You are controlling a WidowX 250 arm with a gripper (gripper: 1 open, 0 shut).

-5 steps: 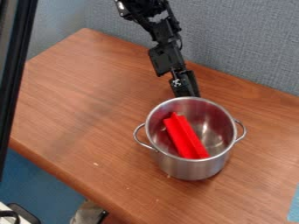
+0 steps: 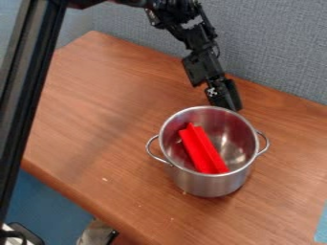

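A steel pot [image 2: 232, 182] with two side handles stands on the right part of the wooden table, holding red block-like pieces [image 2: 202, 148]. My black gripper [image 2: 225, 96] points down just behind the pot's back rim, near the grey wall. Whether its fingers are open or shut is too small and dark to tell.
The table is clear to the left of the pot. A grey padded wall [image 2: 281, 53] runs along the back. A dark link of my own arm crosses the left side of the view, and the table's front edge runs along the lower left.
My arm and gripper have moved to the right along the back, behind the pot. The pot and red pieces look unchanged.
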